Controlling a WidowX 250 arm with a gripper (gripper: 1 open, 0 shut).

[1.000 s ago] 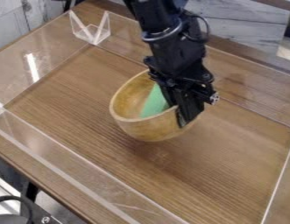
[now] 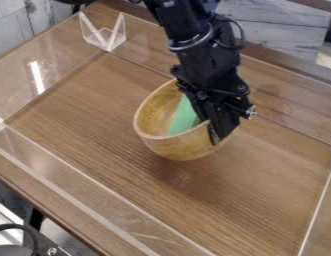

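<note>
A tan bowl [image 2: 168, 140] with a green item [image 2: 185, 112] inside is held off to the centre of the view by my black gripper [image 2: 212, 125], which is shut on the bowl at its right side. The bowl is tilted, and the fingertips are partly hidden against it.
The wooden table [image 2: 101, 190] has wide bare room left, front and right. Clear plastic pieces sit at the upper left and left edge. A pale marbled board lies at the back right, and a dark cable is at the lower left corner.
The gripper and bowl have shifted slightly to the right over the last second, still together.
</note>
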